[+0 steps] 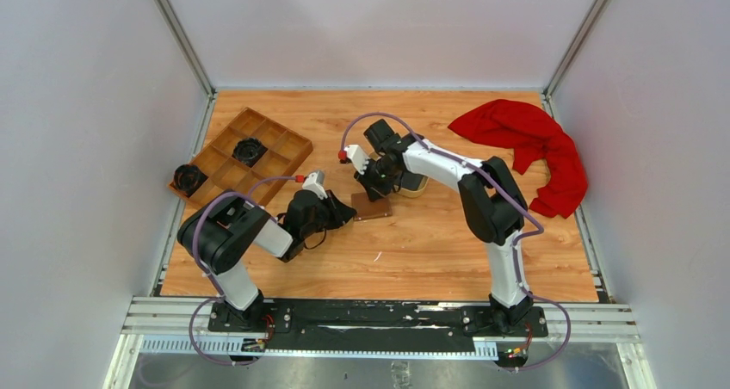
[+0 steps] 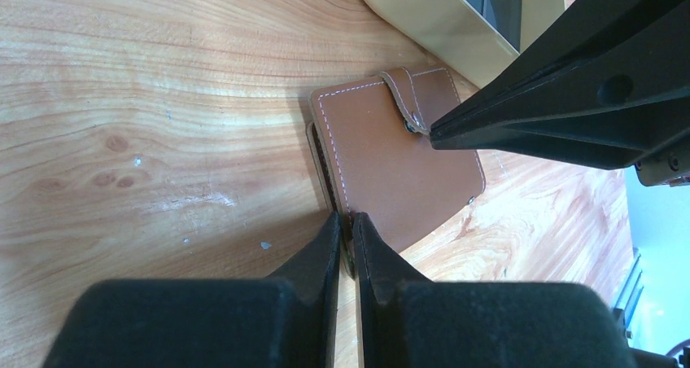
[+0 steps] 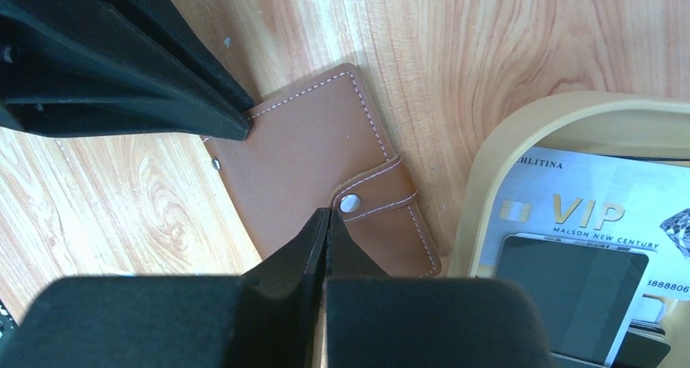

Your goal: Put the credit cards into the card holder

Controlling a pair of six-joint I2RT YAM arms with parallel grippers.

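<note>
The brown leather card holder (image 2: 390, 152) lies closed on the table, its strap fastened across one edge by a snap (image 3: 350, 203). My left gripper is shut on the holder's near corner. Right by the snap, my right gripper is shut with nothing between its fingers, its tips touching or just above the strap's end. Beside the holder stands a cream container (image 3: 480, 173). Inside it are cards, among them a pale blue VIP card (image 3: 569, 193) and a dark card (image 3: 561, 291) lying over it. Anything inside the holder is hidden.
At the back left is a wooden compartment tray (image 1: 280, 135) holding black coiled items (image 1: 250, 151). A red cloth (image 1: 525, 144) lies crumpled at the back right. The front of the table is clear.
</note>
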